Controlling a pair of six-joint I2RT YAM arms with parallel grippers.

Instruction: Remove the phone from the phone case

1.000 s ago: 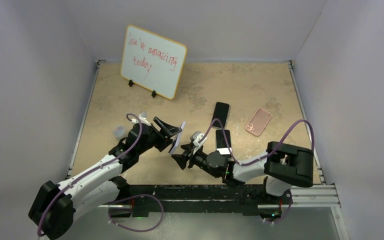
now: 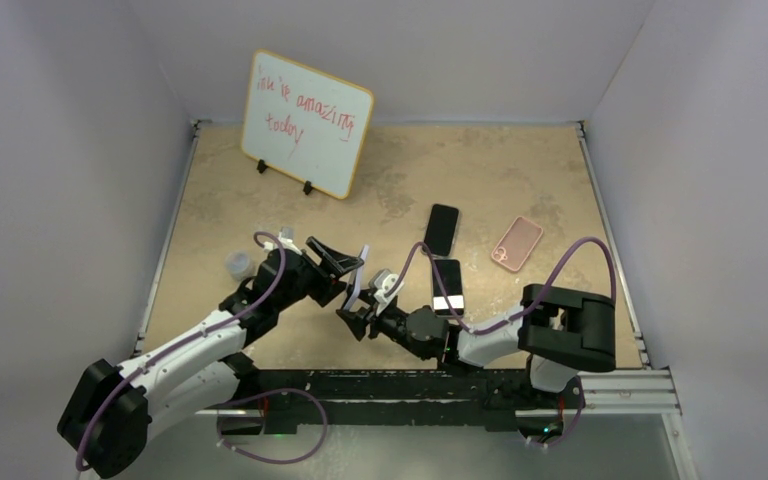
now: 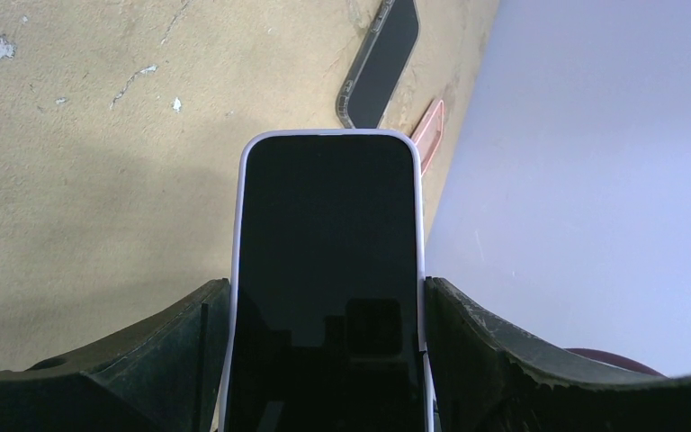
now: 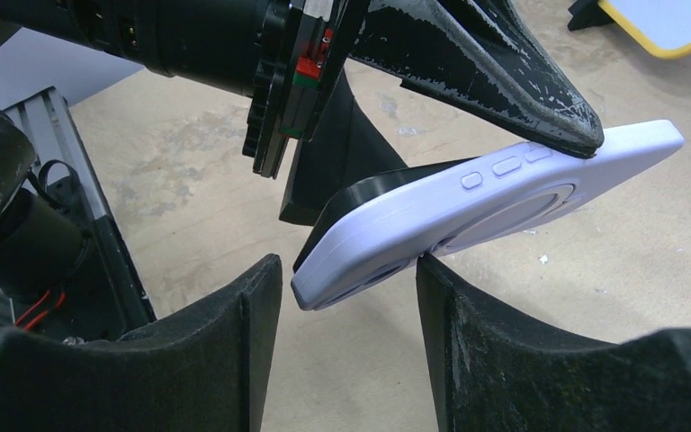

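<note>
A black-screened phone point(image 3: 328, 225) sits in a pale lavender case point(image 4: 414, 211), held up off the table and tilted. My left gripper is shut on it, its fingers pressing the case's two long sides. At one end, in the right wrist view, a dark edge of the phone point(image 4: 387, 183) stands out above the case rim. My right gripper is open around that end's lower corner, with one fingertip on either side. Whether either fingertip touches the case, I cannot tell.
Two other dark phones point(image 2: 441, 230) point(image 2: 448, 287) lie right of centre, near a pink case point(image 2: 517, 244). At the back left is a whiteboard point(image 2: 307, 122). A small white round object point(image 2: 239, 264) stands beside the left arm. Much of the back right table is bare.
My right gripper has moved left, up to the end of the held case. The left arm and the cased phone look almost unmoved.
</note>
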